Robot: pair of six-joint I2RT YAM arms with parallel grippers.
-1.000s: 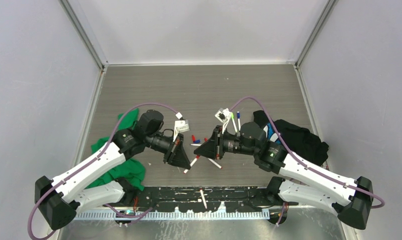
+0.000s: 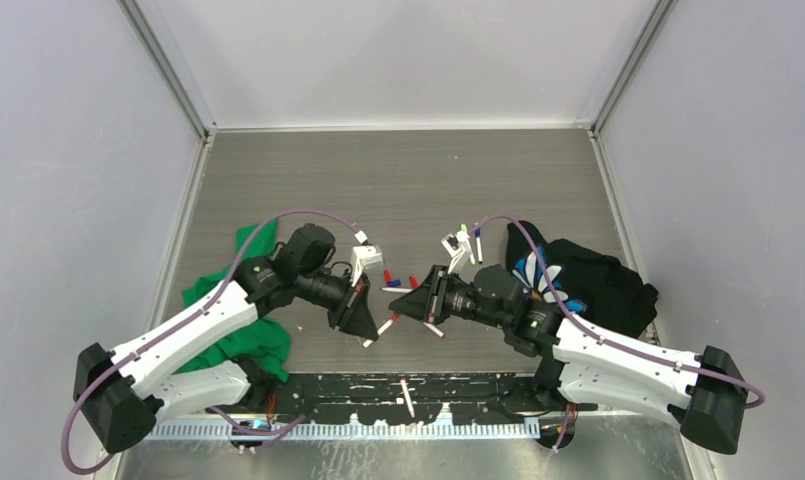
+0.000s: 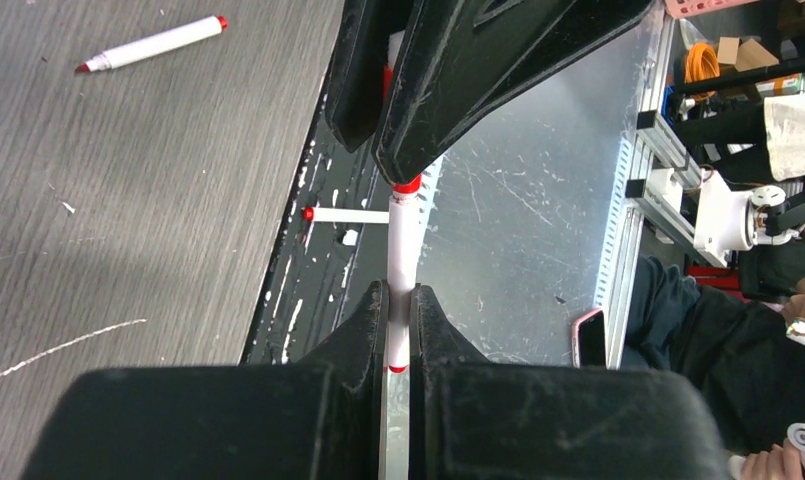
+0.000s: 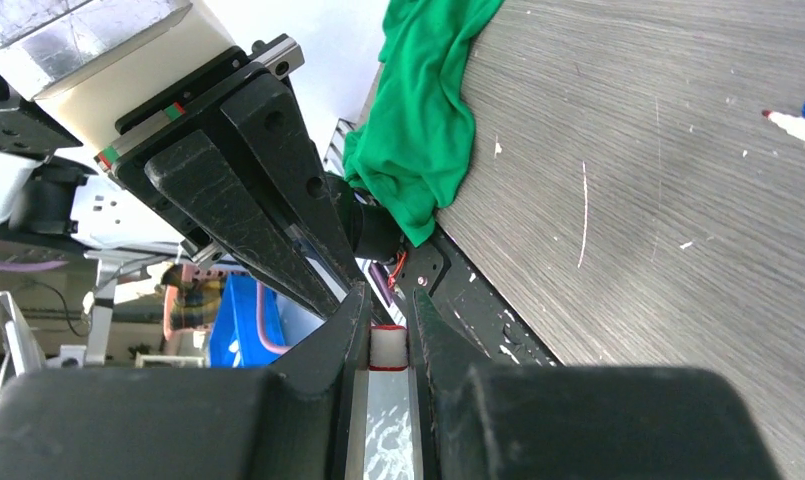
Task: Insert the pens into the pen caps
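My left gripper is shut on a white pen (image 3: 403, 240), upright in the left wrist view with red at both ends. My right gripper is just above it in that view, at the pen's upper red end; in the right wrist view it is shut on a small white piece with red edges, probably seen end-on. Whether pen and cap are joined is hidden. Another red-tipped pen (image 3: 153, 42) lies on the table, and one (image 2: 406, 398) on the black front strip. Red and blue caps (image 2: 393, 283) lie behind the grippers.
A green cloth (image 4: 418, 130) lies on the left, a black cloth (image 2: 608, 285) on the right. More pens (image 2: 478, 245) lie toward the back right. The back of the table is otherwise clear.
The right arm has shifted slightly toward the front, its top housing moving right. The left arm and the pen between the grippers have moved only slightly.
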